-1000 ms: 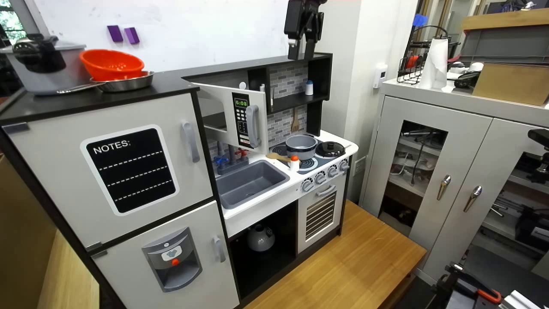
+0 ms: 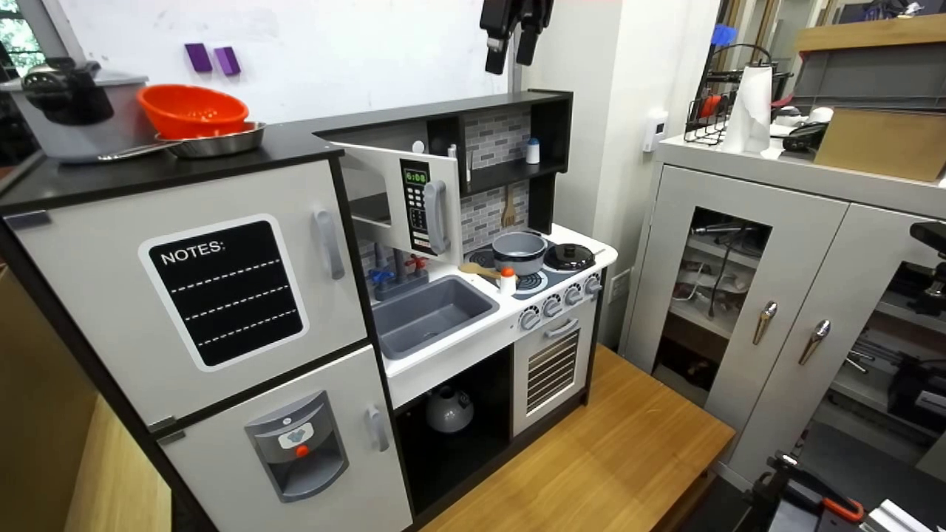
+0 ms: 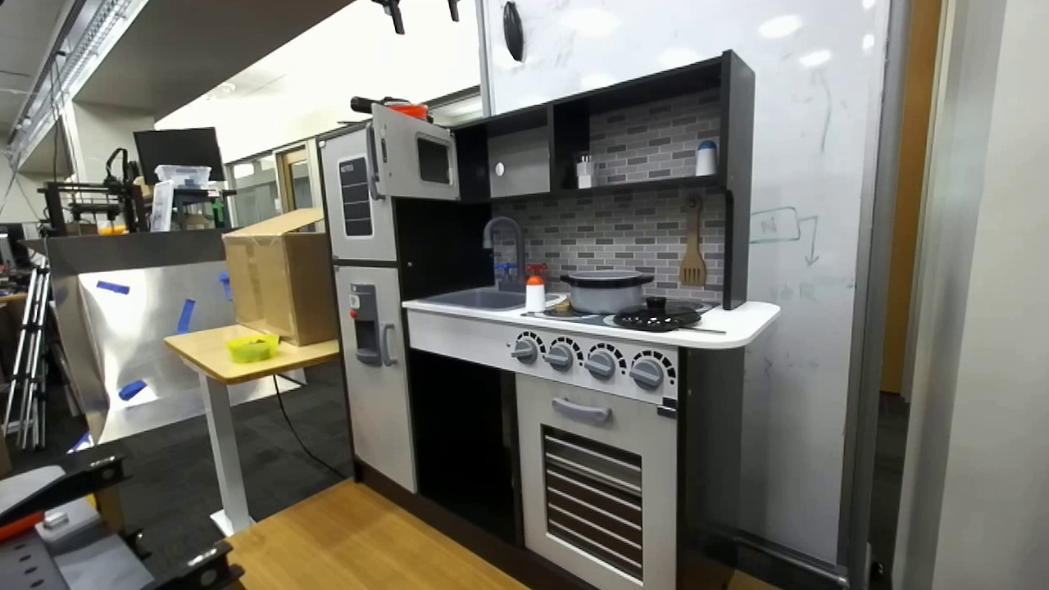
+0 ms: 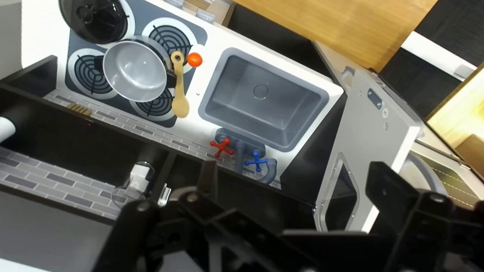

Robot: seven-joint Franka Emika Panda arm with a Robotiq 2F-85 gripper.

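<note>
High above the toy kitchen hangs my gripper (image 2: 511,62), open and apart from everything; in the wrist view its fingers (image 4: 209,179) are spread wide with nothing held. The microwave door (image 2: 399,199) stands swung open. On the stove sits a grey pot (image 2: 519,253), uncovered, with the black lid (image 4: 93,18) on another burner. A wooden spoon (image 4: 179,93) lies between the pot and the grey sink (image 4: 265,97), which looks empty. Beside the spoon stands a white shaker with an orange top (image 3: 535,293).
The upper shelf holds a blue-topped shaker (image 3: 706,158) and a white one (image 3: 586,170). A red colander (image 2: 192,111) in a metal pan (image 2: 218,142) rests above the fridge. A kettle (image 2: 449,409) sits in the lower cubby. Clear space surrounds the gripper.
My gripper has risen and shifted slightly left in exterior view 1. The kitchen items and the microwave door stand as before.
</note>
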